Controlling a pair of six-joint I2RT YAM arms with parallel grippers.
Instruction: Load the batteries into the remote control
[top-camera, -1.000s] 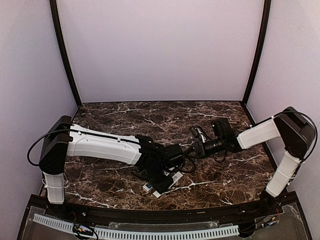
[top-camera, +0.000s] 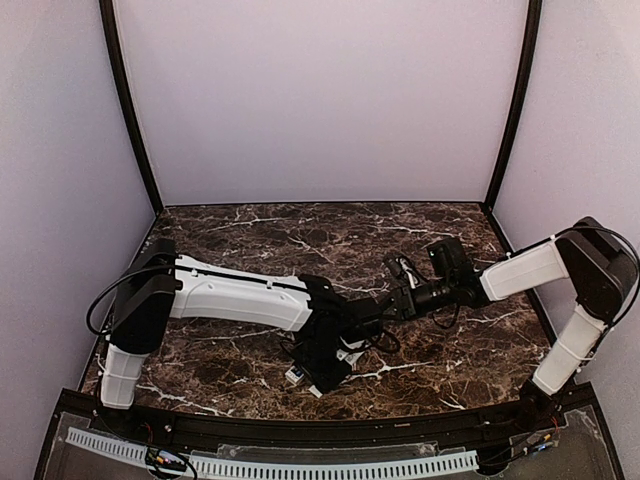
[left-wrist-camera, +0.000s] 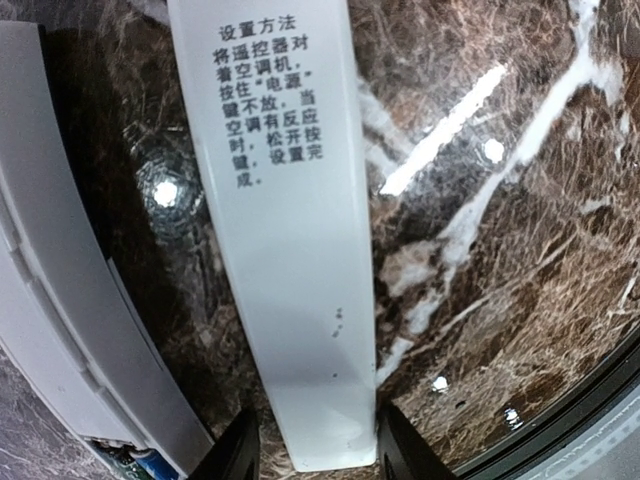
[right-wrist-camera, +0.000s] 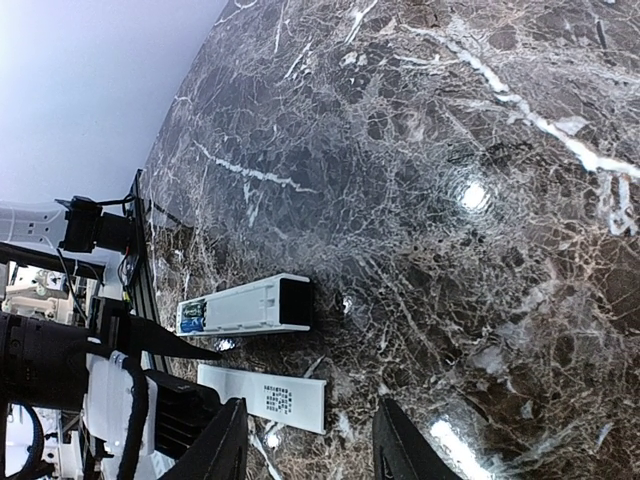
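Observation:
The white battery cover (left-wrist-camera: 285, 240) with printed instructions lies on the marble table, its near end between the fingers of my left gripper, which are down around it; whether they grip it I cannot tell. Beside it lies the remote (right-wrist-camera: 241, 307), its compartment showing blue batteries (right-wrist-camera: 192, 316) at one end. My right gripper is open above the table to the right of both, nothing between its fingers. In the top view the left arm (top-camera: 240, 298) hides much of the cover and remote.
The table's near rail (top-camera: 420, 424) is in front of the left gripper. The marble surface (top-camera: 250, 225) is clear at the back and at the front right. Pale walls bound the sides and back.
The left arm has shifted to the right and slightly toward the front edge, over the cover. The right arm has moved slightly to the right.

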